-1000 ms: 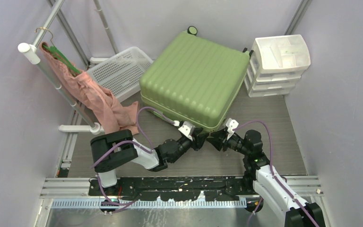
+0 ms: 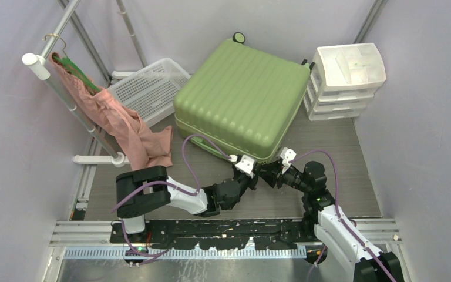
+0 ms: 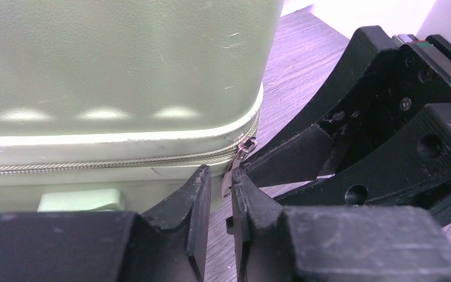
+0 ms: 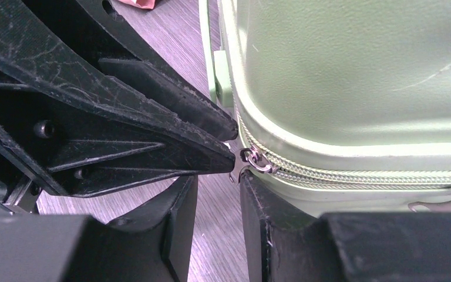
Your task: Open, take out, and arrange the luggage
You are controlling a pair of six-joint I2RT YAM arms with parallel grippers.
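A green hard-shell suitcase [image 2: 241, 100] lies flat on the grey floor. Both grippers meet at its near right corner. In the left wrist view a zipper pull [image 3: 241, 157] hangs at that corner, just beyond the narrowly parted fingers of my left gripper, with the other gripper's black fingers beside it. In the right wrist view a metal zipper slider [image 4: 257, 158] sits just past my right gripper, whose fingertips are apart; the left gripper's fingers reach across to it from the left. Whether anything is between either pair of fingertips is hard to tell.
A white basket [image 2: 150, 88] stands behind at the left. Pink trousers [image 2: 123, 129] hang from a rack [image 2: 64, 94] at the left. White drawers [image 2: 346, 76] stand at the right. Bare floor [image 2: 346, 164] lies right of the suitcase.
My left gripper has moved rightward toward the right gripper at the suitcase corner. The right arm and the suitcase look unchanged.
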